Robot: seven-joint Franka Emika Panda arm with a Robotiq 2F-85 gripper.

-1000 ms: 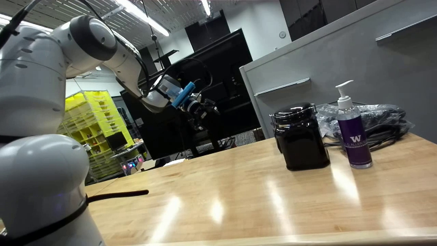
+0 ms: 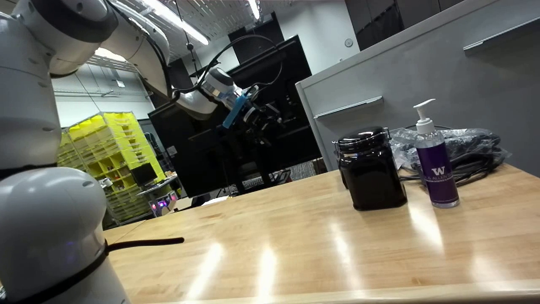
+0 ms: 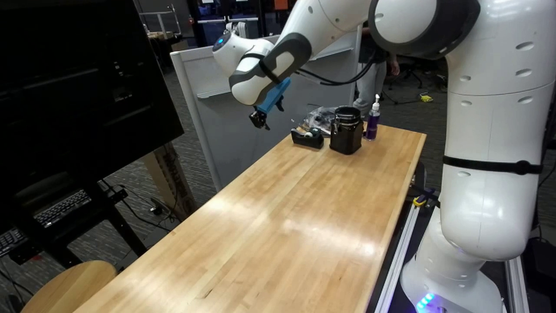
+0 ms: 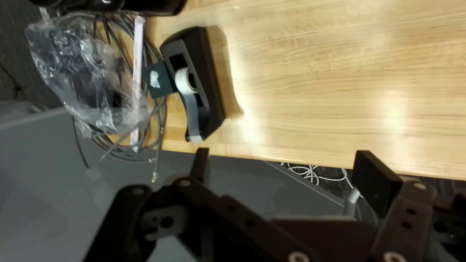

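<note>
Wide apart stand the two fingers of my gripper in the wrist view, with nothing between them. In exterior view 2 the gripper (image 3: pixel 260 120) hangs in the air near the table's far left edge, above table height. A black tape dispenser (image 4: pixel 207 83) with a white roll lies on the wood beyond the left finger, apart from it. A glossy black jar (image 3: pixel 346 130) with a clamp lid stands upright to the right of the dispenser (image 3: pixel 307 138) in exterior view 2. Beside the jar is a clear pump bottle (image 2: pixel 438 167) with a purple label.
Bagged cables (image 4: pixel 87 74) lie at the table's end, against a grey partition (image 2: pixel 430 76). A large black screen (image 3: pixel 78 78) stands off the table's left side. Most of the wooden table (image 3: pixel 271 224) is bare.
In exterior view 1 the arm has swung and the gripper has moved right and slightly up, its wrist turning too. Jar and bottle stand where they were.
</note>
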